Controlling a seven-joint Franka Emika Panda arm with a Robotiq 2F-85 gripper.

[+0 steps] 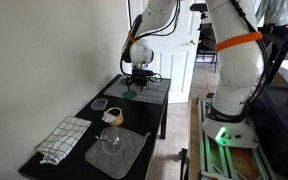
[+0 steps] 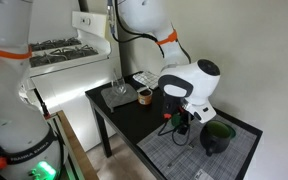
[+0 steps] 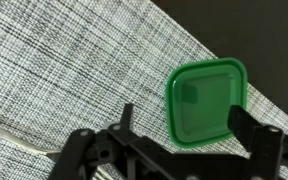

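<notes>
In the wrist view a green square lid or shallow dish lies on the grey woven placemat, by the placemat's edge. My gripper stands open, its fingers spread to the left and right of the green piece's lower part, with nothing held. In exterior view 1 the gripper hangs over the far end of the table, above and slightly right of the green piece. From exterior view 2, the arm's white wrist hides part of this area, and I cannot tell how high the fingers are.
A dark green pot or bowl sits on the placemat in exterior view 2. Elsewhere on the black table are an orange-and-white cup, a clear container, a glass, a grey tray and a checked cloth.
</notes>
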